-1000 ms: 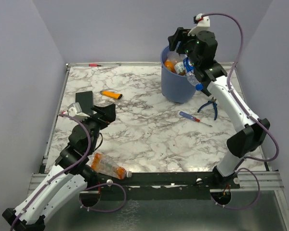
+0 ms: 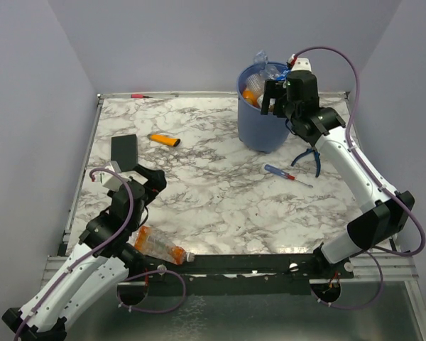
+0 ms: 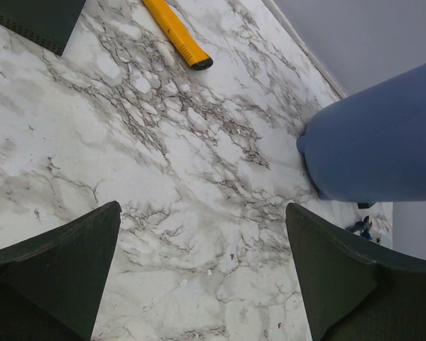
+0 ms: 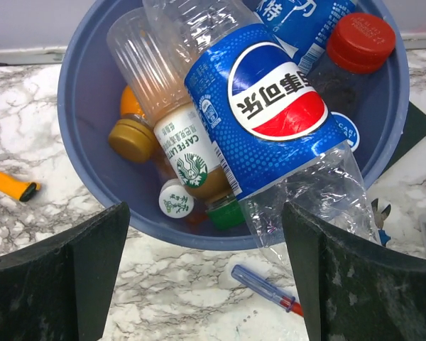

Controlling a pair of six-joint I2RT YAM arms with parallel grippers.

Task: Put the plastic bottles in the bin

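The blue bin (image 2: 259,128) stands at the back right, holding several bottles and caps, among them a Pepsi bottle (image 4: 270,106) and a Starbucks bottle (image 4: 184,149). My right gripper (image 2: 273,96) is open over the bin, the Pepsi bottle beneath it and between its fingers in view. An orange-labelled plastic bottle (image 2: 160,245) lies at the front left edge of the table, below my left gripper (image 2: 138,177), which is open above bare marble with nothing between its fingers.
A yellow cutter (image 2: 163,140) and dark pad (image 2: 124,150) lie at left. A screwdriver (image 2: 280,172) and pliers (image 2: 316,160) lie near the bin. The table's middle is clear.
My right gripper has moved down and right from the back of the bin to over its front right. My left gripper has shifted slightly; the bottle at the front is unmoved.
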